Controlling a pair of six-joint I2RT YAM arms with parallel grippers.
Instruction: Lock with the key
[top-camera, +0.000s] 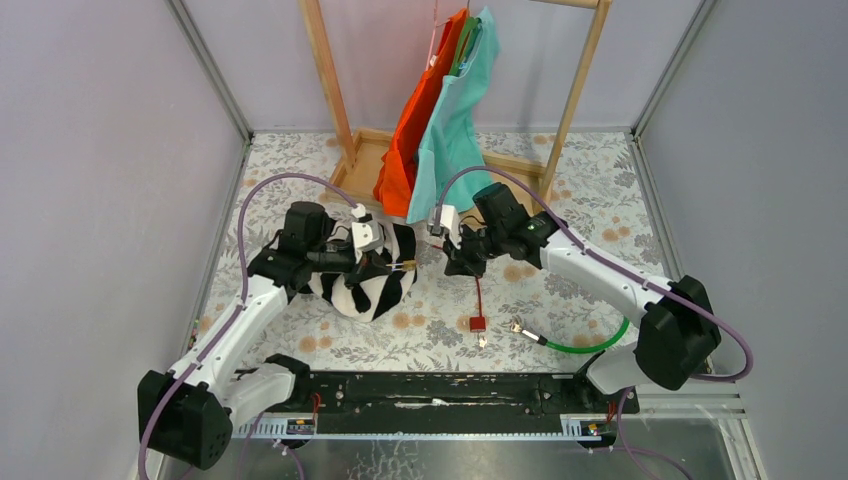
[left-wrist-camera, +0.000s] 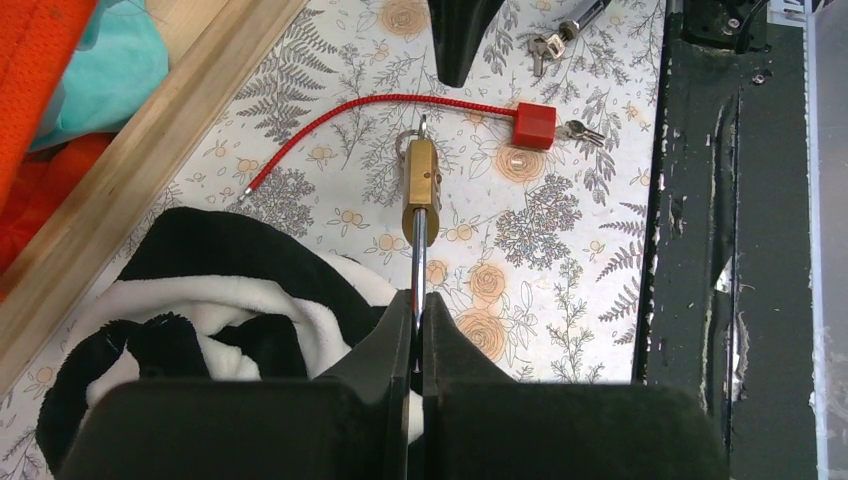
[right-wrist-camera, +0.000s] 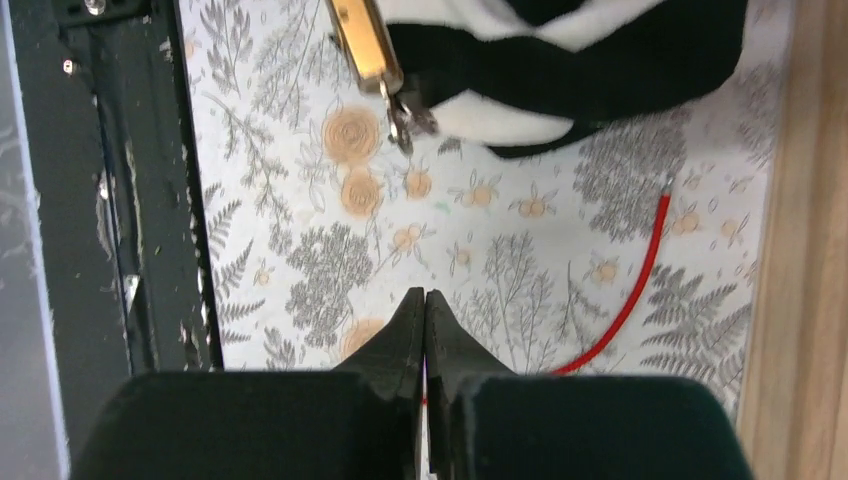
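Observation:
A brass padlock (left-wrist-camera: 421, 185) on a long steel shackle is held by my left gripper, its fingers shut on the shackle, above the table. Keys hang from the lock's end, clearest in the right wrist view at the keys (right-wrist-camera: 402, 125). My right gripper is shut with nothing visible between its fingers, just to the right of the padlock and apart from it.
Below lie a black-and-white cloth (left-wrist-camera: 200, 260), a red cable lock (left-wrist-camera: 534, 126) with keys and a green cable lock (top-camera: 590, 349). A wooden rack (top-camera: 355, 180) with orange and turquoise cloths stands behind.

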